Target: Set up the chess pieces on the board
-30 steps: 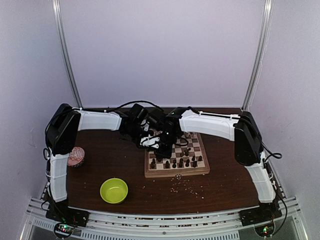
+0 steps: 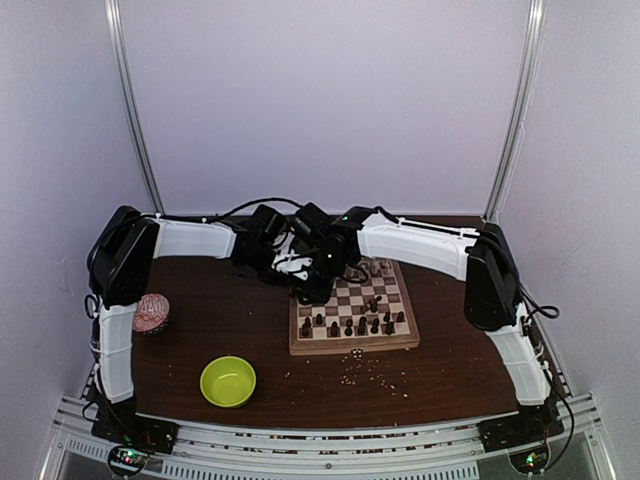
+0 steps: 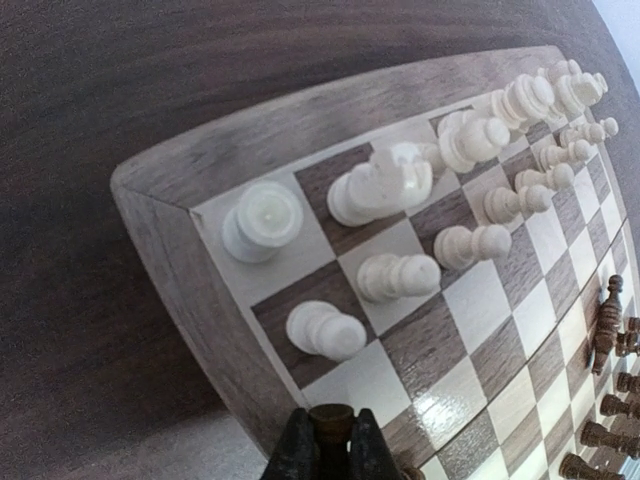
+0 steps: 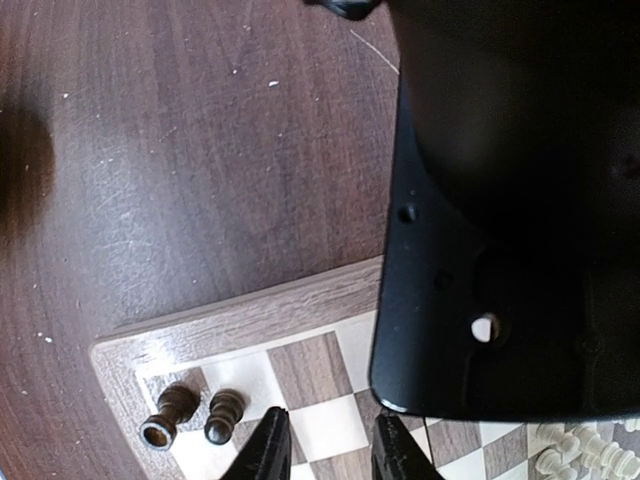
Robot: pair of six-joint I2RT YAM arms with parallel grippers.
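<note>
The chessboard (image 2: 355, 340) lies on the table, white pieces such as the knight (image 3: 385, 180) and rook (image 3: 262, 220) along one side, dark pieces along the other. One dark piece (image 3: 608, 325) lies among the squares away from the white rows. My left gripper is shut on a dark chess piece (image 3: 332, 420) near the board's edge. My right gripper is open above the board, beside two dark pieces (image 4: 225, 415) at the corner. In the top view both wrists overlap over the board's back left, hiding part of it.
A green bowl (image 2: 228, 382) sits front left, a patterned red bowl (image 2: 151, 313) at the left. Small bits are scattered in front of the board. The two arms are very close together. The table's right side is clear.
Both wrists have shifted slightly in the top view, the right arm a little to the left and up. The board and bowls look unchanged.
</note>
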